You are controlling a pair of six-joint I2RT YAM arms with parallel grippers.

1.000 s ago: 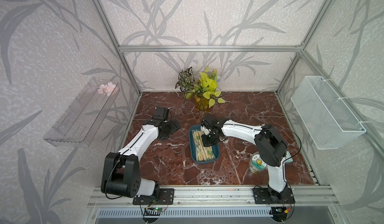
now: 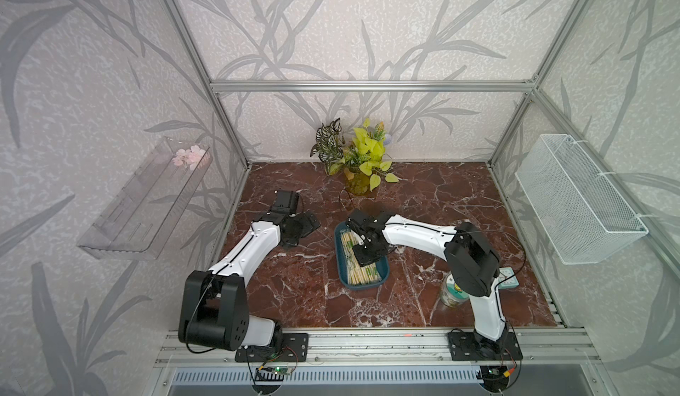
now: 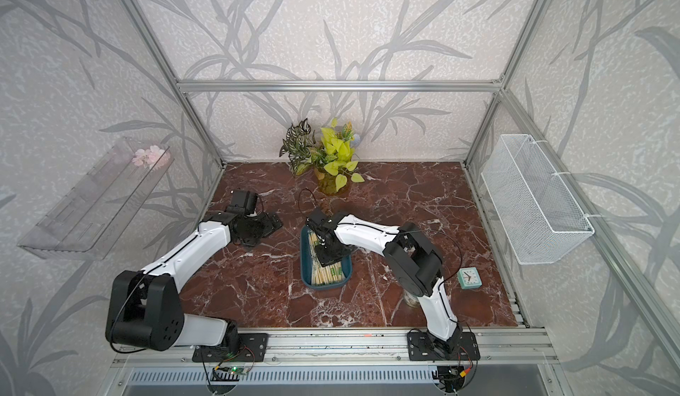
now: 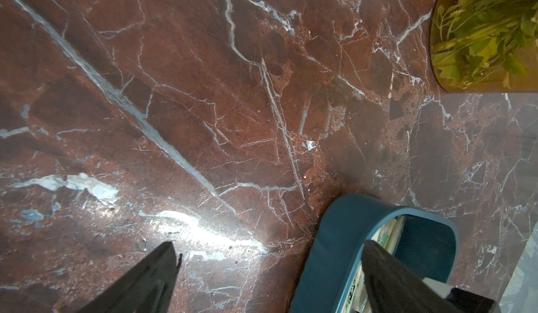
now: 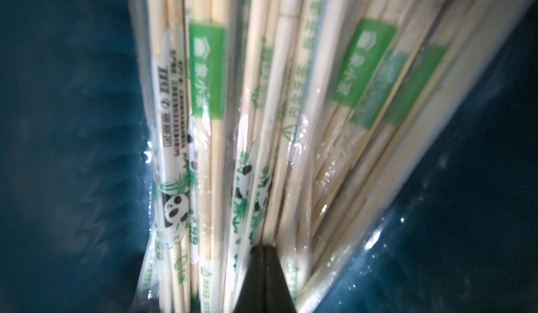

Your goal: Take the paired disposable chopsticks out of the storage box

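A blue storage box (image 2: 340, 272) on the marble table holds several wrapped paired disposable chopsticks (image 5: 207, 145), lying lengthwise and printed in green. My right gripper is down inside the box, its shut fingertips among the chopsticks; nothing distinct shows between them. Over the table to the left of the box, my left gripper stands open and empty, the box's near wall at the lower right of its wrist view.
A potted plant (image 2: 357, 162) stands behind the box. A round jar (image 2: 453, 293) and a small clock (image 3: 469, 277) sit at the right. Clear and white mesh baskets (image 3: 534, 204) hang on the walls. The table's back left is clear.
Over the last second my right arm has moved slightly left and lower over the box. The left arm has not moved.
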